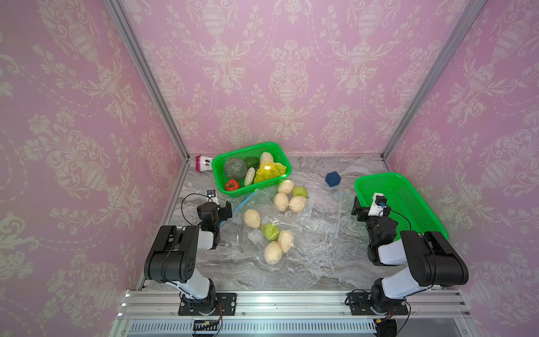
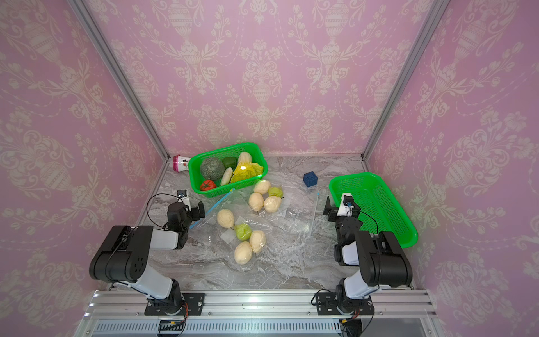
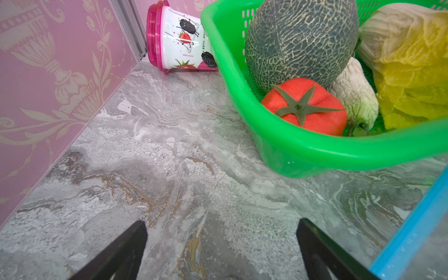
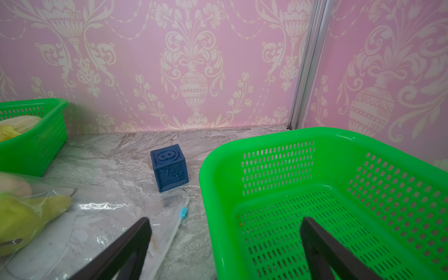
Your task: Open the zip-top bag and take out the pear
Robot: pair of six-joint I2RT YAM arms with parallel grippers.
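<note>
Clear zip top bags [image 1: 320, 219] lie on the middle of the table, holding several pale round fruits and green pears [image 1: 270, 232] [image 2: 275, 191]; which bag holds which is hard to tell. Blue zipper strips [image 1: 244, 203] show at the left side. My left gripper is open beside the bag's left edge, low over bare marble, nothing between its fingers. My right gripper is open at the near-left edge of the empty green basket [image 1: 404, 205], to the right of the bags, holding nothing.
A green basket [image 3: 284, 149] at the back left holds a melon, tomato, cabbage and other vegetables. A pink-lidded printed cup [image 3: 182, 37] lies on its side beside it. A dark blue cube [image 4: 169, 168] sits at the back right. Some marble is clear along the front.
</note>
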